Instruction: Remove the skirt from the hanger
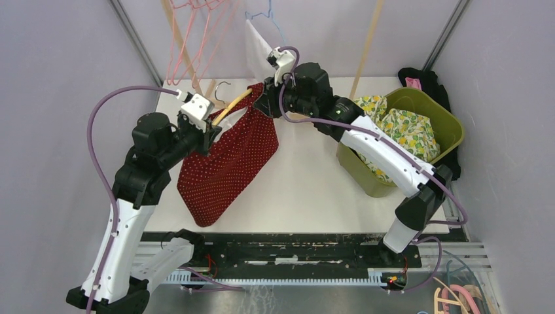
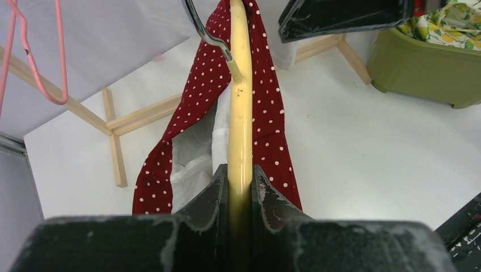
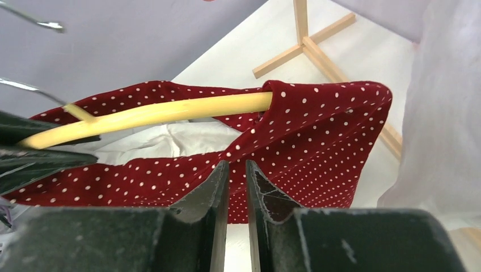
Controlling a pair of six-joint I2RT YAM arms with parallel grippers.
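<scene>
A dark red skirt [image 1: 226, 167] with white dots and a pale lining hangs from a yellow wooden hanger [image 2: 240, 113] with a metal hook. My left gripper is shut on the hanger's bare end; the skirt hangs below it. The far end of the hanger is tucked inside the skirt's waist. My right gripper stands at the skirt's far side, its fingers slightly apart. In the right wrist view the skirt shows behind the gap; whether any cloth lies between the tips is hard to tell.
Behind the right gripper hangs a white cloth [image 3: 439, 113]. Pink hangers [image 1: 196, 33] dangle at upper left. A green bin [image 1: 451, 127] with lemon-print cloth [image 1: 409, 134] stands at right. The middle of the white table [image 1: 314, 190] is clear.
</scene>
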